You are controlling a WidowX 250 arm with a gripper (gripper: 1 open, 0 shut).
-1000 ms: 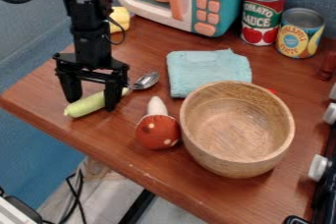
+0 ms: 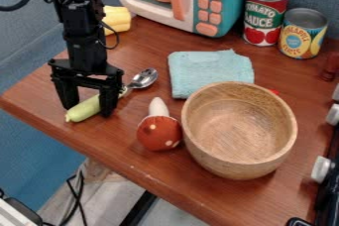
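Note:
My black gripper (image 2: 89,91) is low over the left part of the wooden table, its fingers around or just above a pale yellow-green elongated vegetable (image 2: 82,109) lying diagonally; whether they grip it is unclear. A metal spoon (image 2: 145,77) lies just right of it. A red-capped toy mushroom (image 2: 159,132) and a wooden bowl (image 2: 239,158) sit to the right.
A light blue cloth (image 2: 209,69) lies behind the bowl. A toy microwave (image 2: 173,2), tomato sauce can (image 2: 264,17) and second can (image 2: 302,34) stand at the back. Dark equipment (image 2: 328,170) lines the right edge. The front-right table is clear.
The arm has shifted very slightly around the vegetable, which has turned a little, and the spoon has shifted slightly to the back left; the other things have stayed where they were.

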